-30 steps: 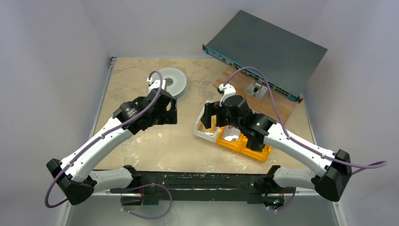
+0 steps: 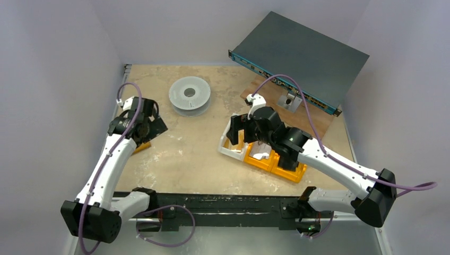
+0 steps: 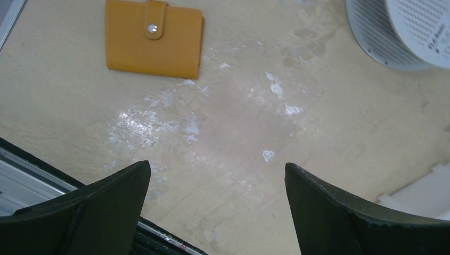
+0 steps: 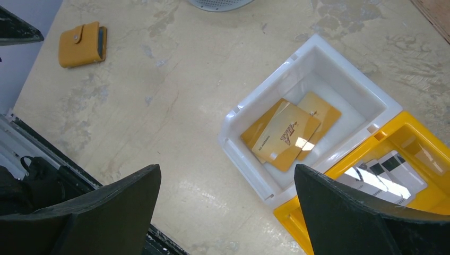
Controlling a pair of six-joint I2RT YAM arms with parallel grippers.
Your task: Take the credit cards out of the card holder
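Note:
A closed tan leather card holder [image 3: 148,48] with a snap strap lies on the tabletop [image 3: 228,138], upper left in the left wrist view and the right wrist view [image 4: 74,48]; in the top view it is mostly hidden under my left arm. My left gripper is above the table near the holder, open and empty. My right gripper hangs open over the front edge of a white bin [image 4: 358,79], in which several gold cards [image 4: 286,133] lie.
A yellow bin [image 4: 435,191] with pale cards adjoins the white one. A spool [image 2: 193,93] stands at the back. A wooden board [image 2: 270,101] and a dark rack unit [image 2: 300,53] occupy the back right. The table's centre is clear.
My left arm has swung leftward, from the middle-left of the table to above the card holder at the left edge. The right arm has not moved.

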